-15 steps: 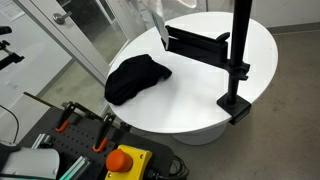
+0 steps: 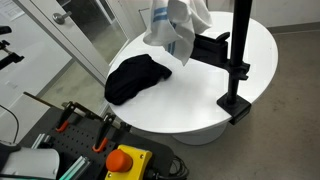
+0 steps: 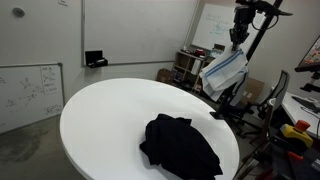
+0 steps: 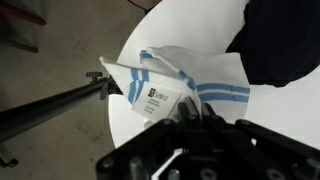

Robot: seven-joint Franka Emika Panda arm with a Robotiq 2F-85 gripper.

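A white towel with blue stripes (image 3: 225, 70) hangs in the air from my gripper (image 3: 238, 47), which is shut on its upper part. Seen from the wrist, folds of the towel (image 4: 222, 82) gather at the gripper, and a printed white label shows on the cloth. The first exterior view has the towel (image 2: 178, 30) over the far part of the round white table (image 2: 190, 107); the gripper itself is out of that frame. A crumpled black cloth (image 2: 136, 78) lies on the table, apart from the towel.
A black post with a clamp (image 2: 236, 75) stands at the table's edge, close to the towel. Bare tabletop surrounds the black cloth. An orange button on a yellow box (image 2: 122, 162) sits in the foreground.
The towel has come lower in the first exterior view, and more of it, including its blue stripes, now shows. The black cloth has stayed put.
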